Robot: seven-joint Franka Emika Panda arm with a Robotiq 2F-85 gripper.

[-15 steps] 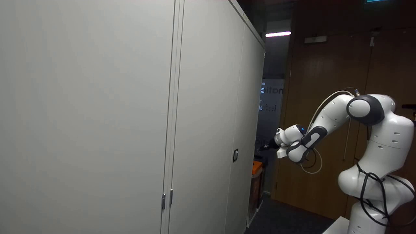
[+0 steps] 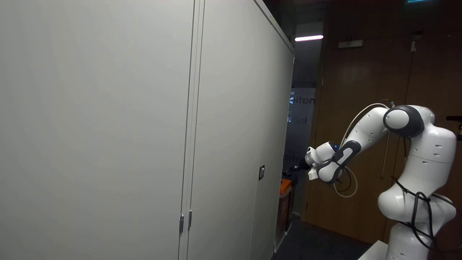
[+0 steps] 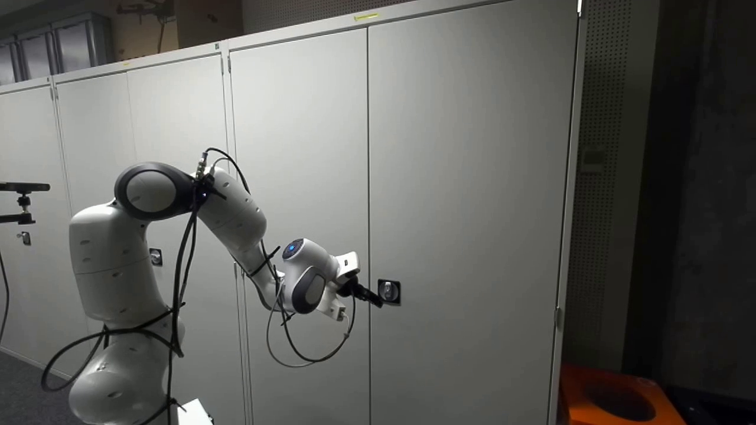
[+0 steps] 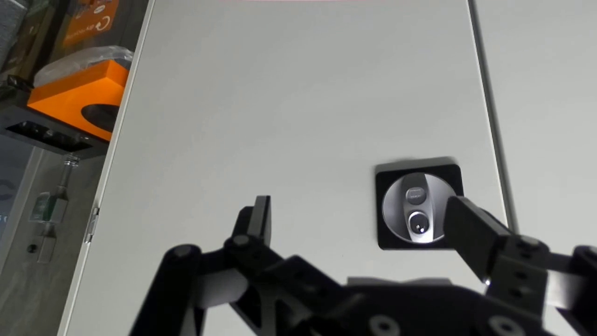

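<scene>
A pale grey cabinet door [image 4: 268,112] fills most of the wrist view, closed, with its seam to the right. Near that seam sits a round silver latch [image 4: 418,210] on a black square plate. My gripper is wide open with nothing between its fingers. The latch lies toward the right finger [image 4: 475,238], which overlaps the plate's lower right corner in this view. In exterior view 1 a clear gap separates the gripper [image 2: 287,172] from the latch [image 2: 261,172]. The gripper [image 3: 380,301] appears just left of the latch [image 3: 389,291] in exterior view 2.
Beyond the cabinet's far side stands an orange-topped bin [image 2: 285,186]. A door hinge [image 3: 557,316] shows near the cabinet's right edge. Loose cables [image 3: 305,361] hang from the arm. Between arm and cabinet the space looks free.
The gripper has dropped lower, with its tips now nearer the latch's height. The arm's upper joints have shifted slightly left; the cabinet looks unchanged.
</scene>
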